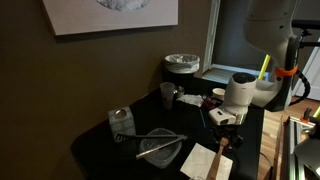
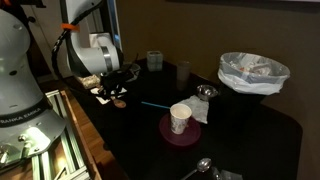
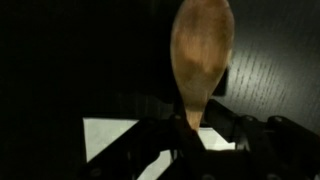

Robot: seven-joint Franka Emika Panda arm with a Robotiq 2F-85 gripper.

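Observation:
A wooden spoon (image 3: 202,45) is gripped in my gripper, its broad brown bowl pointing away from the fingers in the wrist view. The fingers are closed around the narrow part of the spoon. In exterior view 1 the gripper (image 1: 224,139) hangs low near a white sheet (image 1: 196,160) on the dark table, and the spoon (image 1: 215,165) slants down in front of the sheet. Exterior view 2 shows the spoon's bowl (image 2: 119,103) beside the gripper at the table's left side.
A clear container (image 1: 160,156) with utensils across it lies left of the sheet. A grey patterned tissue box (image 1: 121,121) stands behind it. Farther off are a white cup (image 2: 180,118) on a dark red plate (image 2: 168,138), a lined bin (image 2: 243,88) and a blue stick (image 2: 156,105).

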